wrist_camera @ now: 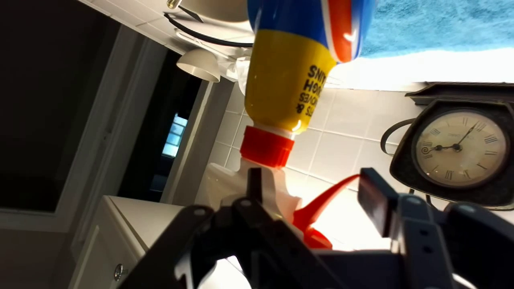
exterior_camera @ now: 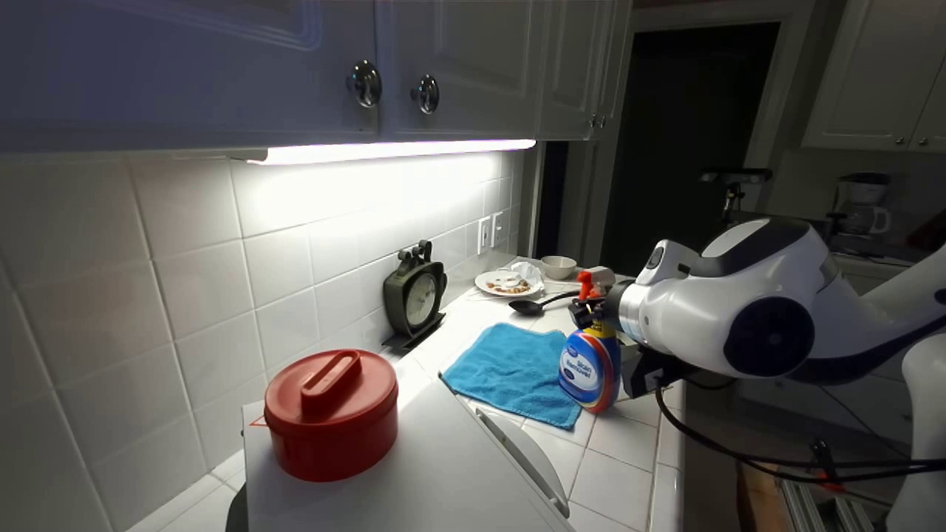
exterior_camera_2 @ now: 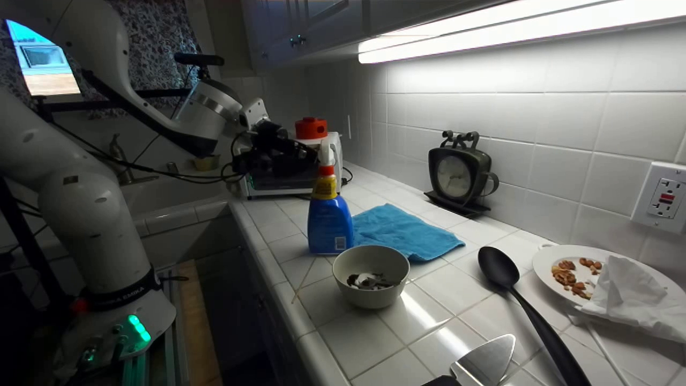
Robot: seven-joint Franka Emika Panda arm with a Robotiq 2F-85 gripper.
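Observation:
A spray bottle of stain remover (exterior_camera: pixel 581 365), blue with a yellow neck and red collar, stands upright by the blue towel (exterior_camera: pixel 519 372). My gripper (exterior_camera: pixel 592 310) is shut on its spray head from the side. In the wrist view the white head (wrist_camera: pixel 278 185) lies between my two dark fingers, and the red trigger (wrist_camera: pixel 327 200) reaches to one of them. Exterior view 2 shows the bottle (exterior_camera_2: pixel 329 222) behind a bowl (exterior_camera_2: pixel 371 276). Its base touches the counter.
An old dial clock (exterior_camera_2: pixel 456 173) leans near the tiled wall. A black spoon (exterior_camera_2: pixel 498 267), a metal server (exterior_camera_2: pixel 485 360) and a plate of nuts (exterior_camera_2: pixel 545 264) lie beyond the bottle. A red lidded pot (exterior_camera: pixel 332 417) sits on the white appliance (exterior_camera: pixel 426 488).

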